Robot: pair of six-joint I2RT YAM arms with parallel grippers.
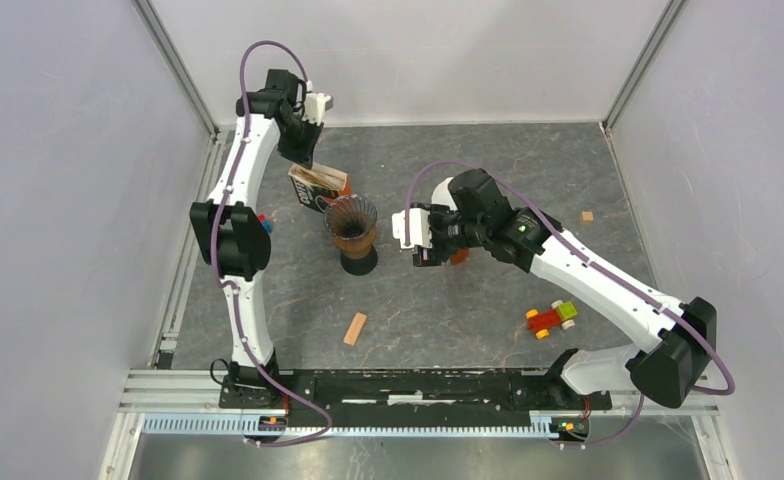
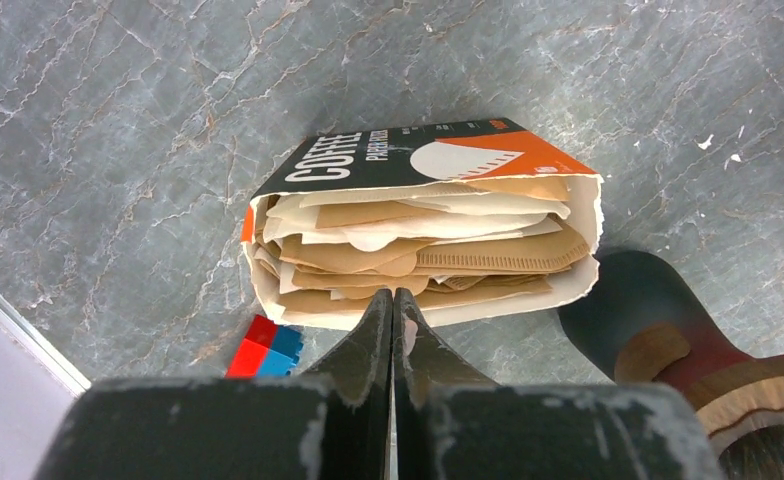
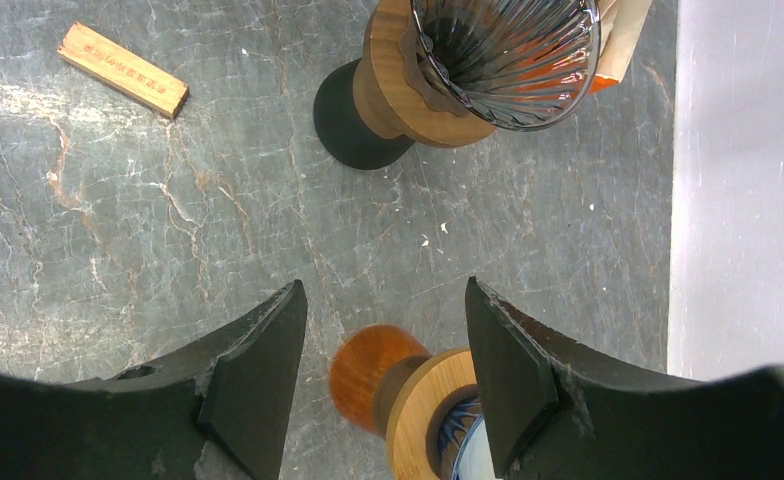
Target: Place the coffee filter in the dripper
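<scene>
The coffee filter box point(image 2: 468, 155), black, white and orange, is packed with brown and white paper filters point(image 2: 438, 258). My left gripper is over the box's near edge, its fingers shut; whether a thin filter is pinched between them is not clear. Beside the box stands the ribbed glass dripper point(image 1: 351, 215) with a wooden collar point(image 3: 423, 85) on a dark base; no filter shows inside its cone. My right gripper stands open, nothing between its fingers, above a second wooden-collared vessel point(image 3: 415, 425) with an orange base.
A wooden block point(image 1: 355, 329) lies in front of the dripper. Red and blue bricks point(image 2: 265, 345) sit left of the box. A toy car point(image 1: 551, 318) and a small wooden cube point(image 1: 587, 216) are at the right. The front middle of the table has free room.
</scene>
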